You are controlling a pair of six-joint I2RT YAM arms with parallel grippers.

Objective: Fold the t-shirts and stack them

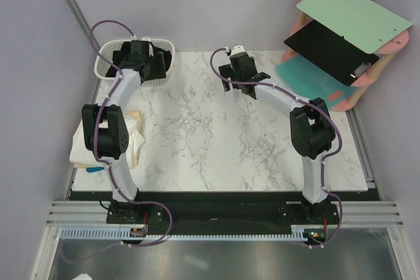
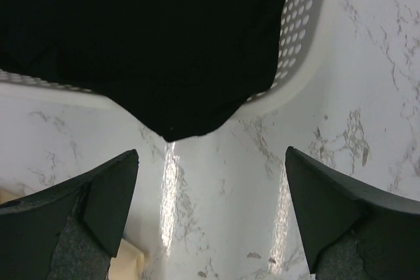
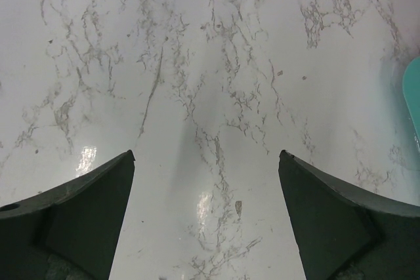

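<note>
A black t-shirt lies bunched in the white perforated basket at the back left, a corner draped over its rim. My left gripper is open over the basket's front edge, nothing between its fingers. My right gripper stands open over bare table at back centre. Folded light cloth, white and beige, lies at the table's left front, partly hidden by the left arm.
A multi-level rack with green, black and teal boards occupies the back right. The marble table is clear through the middle.
</note>
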